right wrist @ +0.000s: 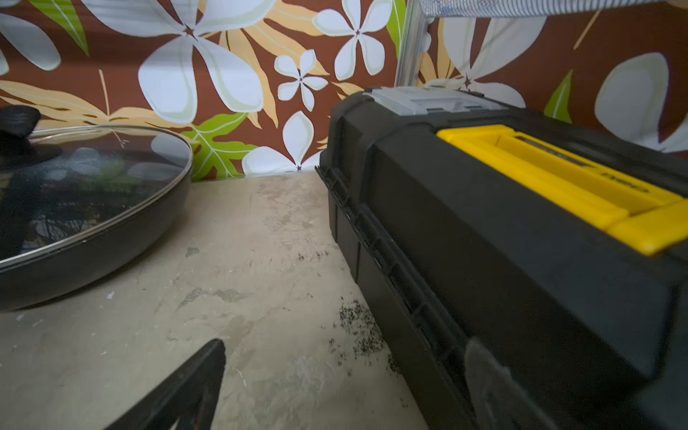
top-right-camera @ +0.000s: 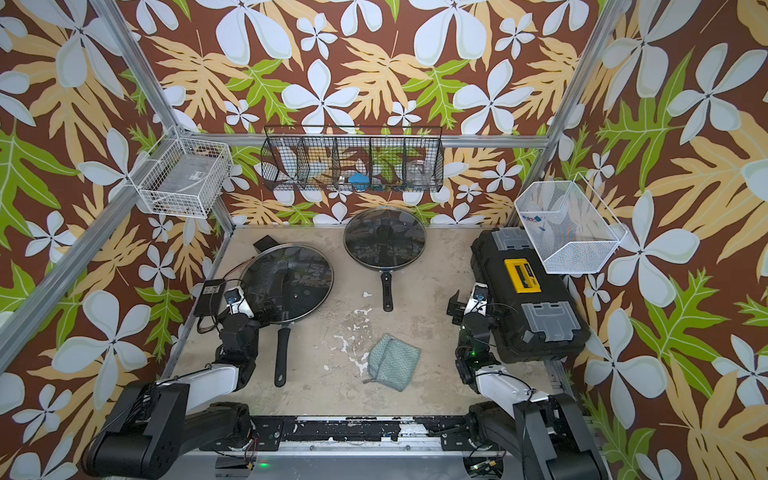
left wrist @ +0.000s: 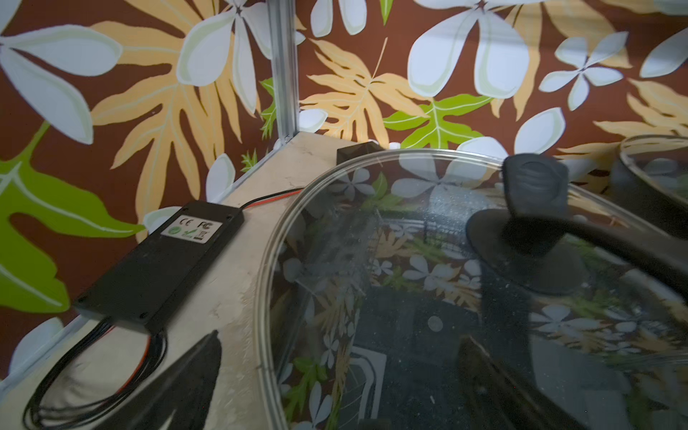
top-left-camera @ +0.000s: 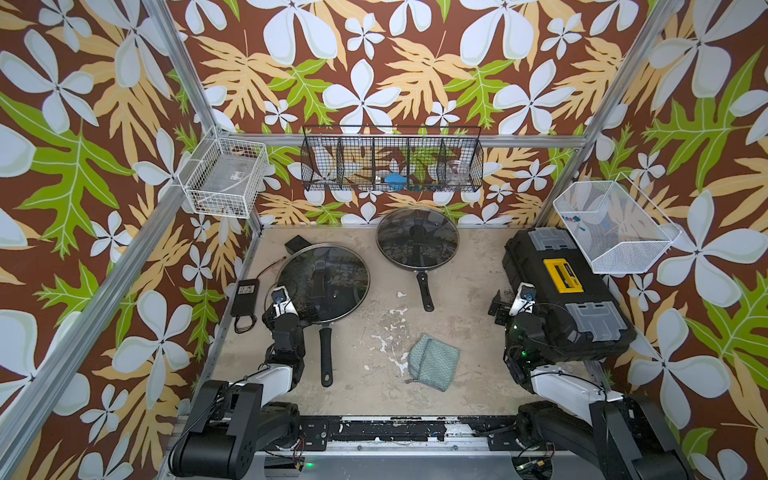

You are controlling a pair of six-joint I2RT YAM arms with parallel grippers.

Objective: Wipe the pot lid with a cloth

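Note:
A glass pot lid [top-left-camera: 340,276] with a dark knob [left wrist: 536,190] covers the left pan, whose black handle [top-left-camera: 325,360] points to the front. My left gripper is open at the lid's near left part; one finger [left wrist: 501,383] appears over the glass and the other outside the rim, with nothing between them. The grey-green cloth [top-left-camera: 434,362] lies folded on the table, front and right of centre. My right gripper stands open and empty beside the toolbox, its left finger [right wrist: 190,387] over bare table.
A second lidded pan [top-left-camera: 417,238] sits at the back centre. The black toolbox [top-left-camera: 560,288] takes up the right side. A black power adapter [left wrist: 168,261] lies by the left wall. Wire baskets [top-left-camera: 392,164] hang behind. Mid-table is clear apart from pale worn patches.

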